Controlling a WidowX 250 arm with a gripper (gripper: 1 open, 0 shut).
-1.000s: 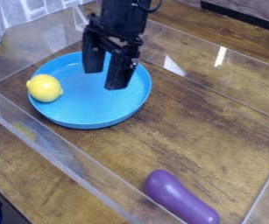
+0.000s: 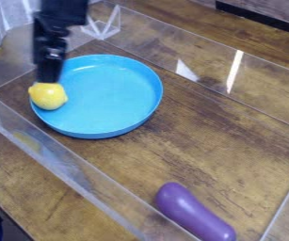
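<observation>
A blue plate (image 2: 109,99) lies on the wooden table, with a yellow lemon-like object (image 2: 49,95) at its left edge. The black gripper (image 2: 50,68) is motion-blurred at the upper left, its lower end over the plate's left side, just above the yellow object, with its fingers too blurred to make out clearly. A purple eggplant-like object (image 2: 192,209) lies apart at the bottom right.
Clear plastic walls run along the left and top of the work area. The middle and right of the wooden table (image 2: 222,132) are otherwise bare.
The gripper has moved left from over the plate's middle toward the yellow object, uncovering the plate's centre. The objects on the table have not visibly moved.
</observation>
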